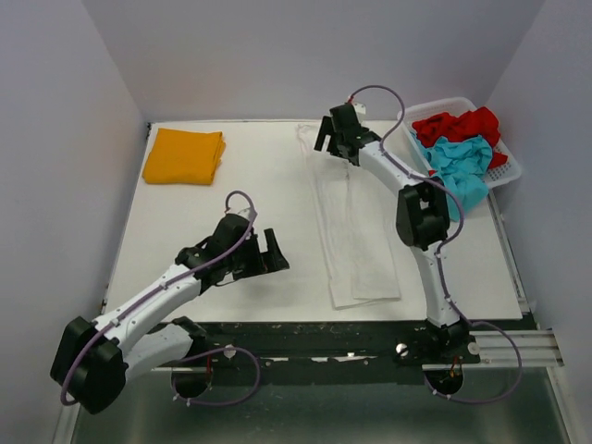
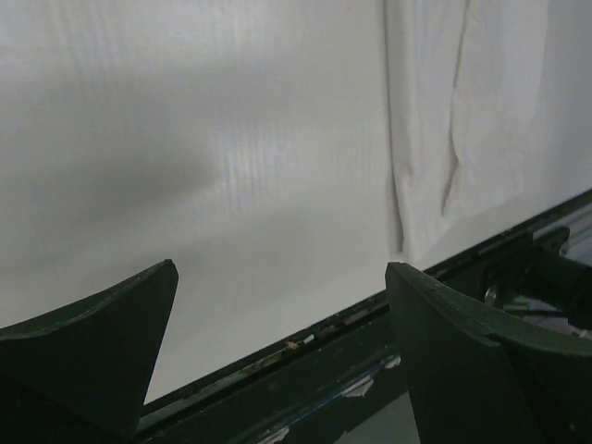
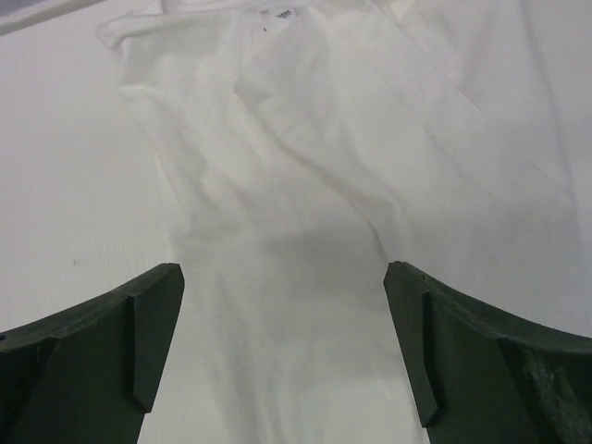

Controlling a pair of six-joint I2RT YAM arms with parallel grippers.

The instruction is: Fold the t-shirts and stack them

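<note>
A white t-shirt [image 1: 361, 259] lies lengthwise on the right half of the table, partly folded, with creases along it. My right gripper [image 1: 328, 134] is open over its far end; in the right wrist view the shirt's top corners and wrinkled fabric show between the fingers. My left gripper [image 1: 262, 259] stands open above bare table left of the shirt; in the left wrist view the shirt's near end [image 2: 425, 213] appears at upper right. An orange folded t-shirt [image 1: 183, 156] lies at the back left.
A white basket [image 1: 507, 174] at the back right holds red [image 1: 458, 128] and cyan [image 1: 458, 166] clothes. The left and middle of the white table [image 1: 166, 236] are mostly clear. Walls rise at both sides and the back, and the table's front edge runs beneath both arms.
</note>
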